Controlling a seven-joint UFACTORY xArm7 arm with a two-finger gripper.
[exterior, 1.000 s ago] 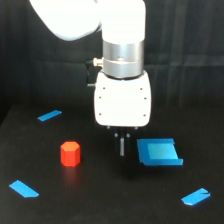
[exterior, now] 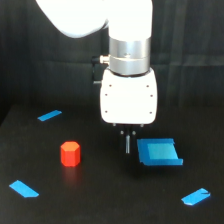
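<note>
A red hexagonal block (exterior: 70, 154) stands on the black table, left of the middle. My gripper (exterior: 127, 150) points down to the right of the block, well apart from it, with its thin dark fingers close together. Whether a small gap remains between them cannot be made out, and no object shows there. Just right of the fingers lies a blue taped square (exterior: 160, 152) with a lighter blue middle; nothing stands on it.
Blue tape strips mark the table at the back left (exterior: 50, 115), front left (exterior: 24, 189) and front right (exterior: 196, 197). Bare dark table lies between the red block and the gripper. A dark curtain (exterior: 40, 60) hangs behind.
My arm and gripper have shifted a little to the right, closer to the blue square. The red block and the tape pieces have stayed in place.
</note>
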